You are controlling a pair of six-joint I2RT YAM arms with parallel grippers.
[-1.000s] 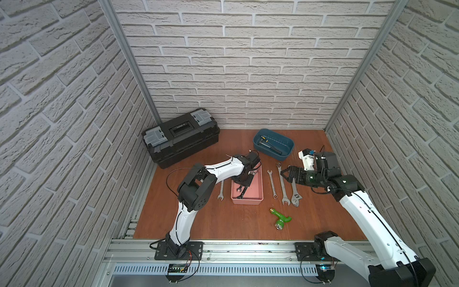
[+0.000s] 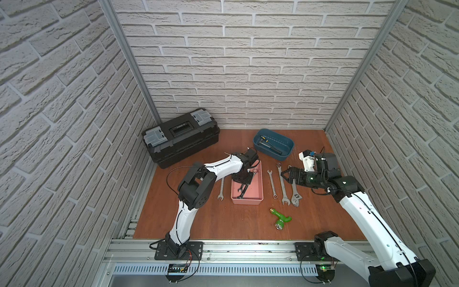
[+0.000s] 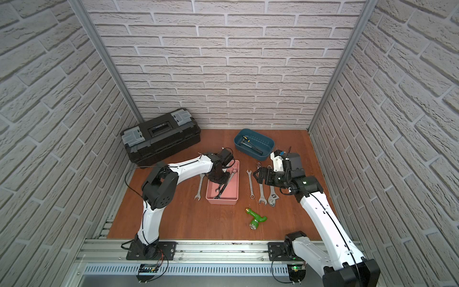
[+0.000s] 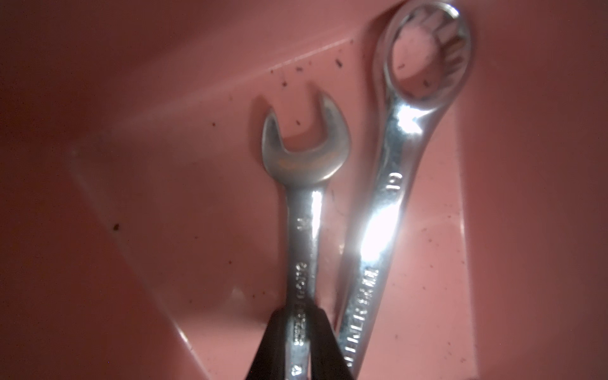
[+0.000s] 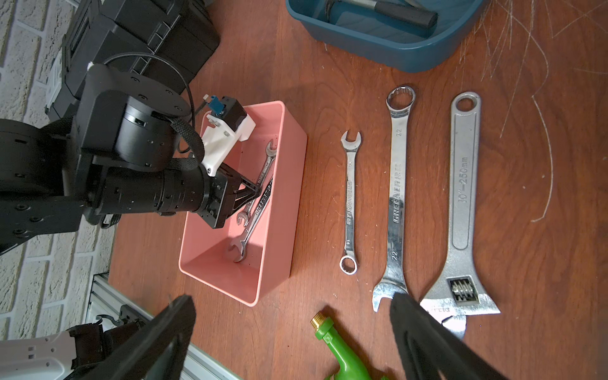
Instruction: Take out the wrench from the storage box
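Note:
The pink storage box (image 5: 278, 240) holds two steel combination wrenches. In the left wrist view the smaller wrench (image 4: 304, 164) lies left of the larger one marked 19 (image 4: 392, 164). My left gripper is down inside the box, its fingers either side of the smaller wrench's shank; whether they are closed on it is hard to tell. My right gripper hangs open over the table, right of the box, above loose tools, with nothing held.
Right of the box lie several loose wrenches (image 5: 395, 190) and a green tool (image 5: 342, 351). A blue bin (image 3: 253, 143) with hammers stands behind, and a black toolbox (image 3: 160, 136) is at back left. The front table strip is mostly clear.
My left arm has shifted very slightly upward at the wrist over the box. The right arm looks unchanged.

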